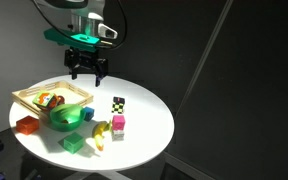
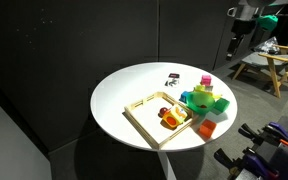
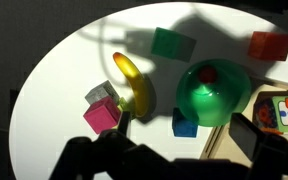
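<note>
High over the table, my gripper (image 1: 86, 76) is open with nothing between its fingers. Beneath it in exterior view 1 lie the wooden tray (image 1: 88, 97) and a green bowl (image 1: 67, 123). From the wrist view, the bowl (image 3: 224, 108) has something small and red in it. A blue cube (image 3: 184, 126) is next to the bowl. Apart from these lie a yellow banana (image 3: 133, 78), a green cube (image 3: 172, 43) and a red cube (image 3: 269, 46). A pink cube (image 1: 118, 120) appears to rest on a whitish block (image 1: 118, 132).
Several colourful toys (image 2: 172, 118) sit inside the tray. A black-and-white checkered block (image 1: 118, 107) stands farther back. The round white table (image 1: 149, 115) has clear room on its right side in exterior view 1. A chair (image 2: 268, 65) is beyond the table.
</note>
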